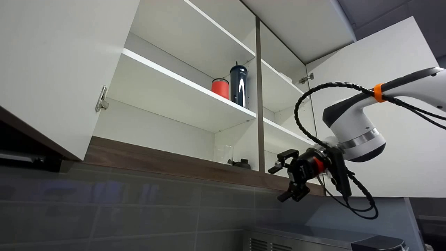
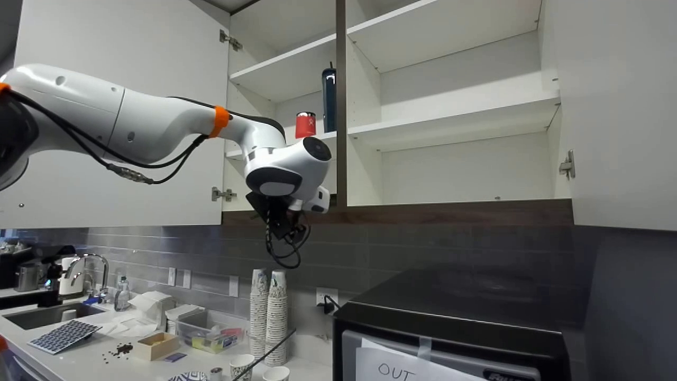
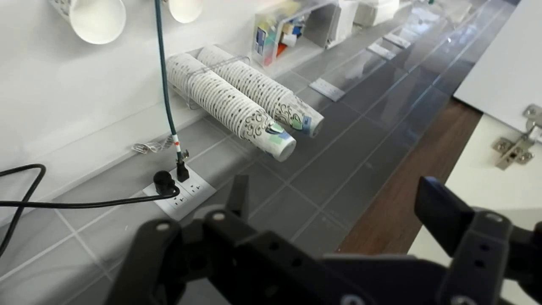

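My gripper [image 1: 277,183] stands open in front of the cabinet's lower wooden edge, its fingers spread and nothing between them. In the wrist view the dark fingertip pads [image 3: 237,198] are wide apart, with grey tile and wood trim beyond. A red tumbler [image 1: 220,88] and a tall dark blue bottle [image 1: 239,85] stand upright side by side on the middle shelf [image 1: 184,81], above and away from the gripper. On the bottom shelf sit a clear glass [image 1: 223,154] and a dark object [image 1: 242,164], partly hidden by the trim. The second exterior view hides the gripper behind the arm.
Both cabinet doors [image 1: 376,113] [image 2: 120,114] are swung open beside the arm. Below are two stacks of paper cups [image 2: 277,317], a black appliance [image 2: 444,317] with a paper sign, and a plugged-in outlet [image 3: 185,193]. Much of the middle shelf is bare.
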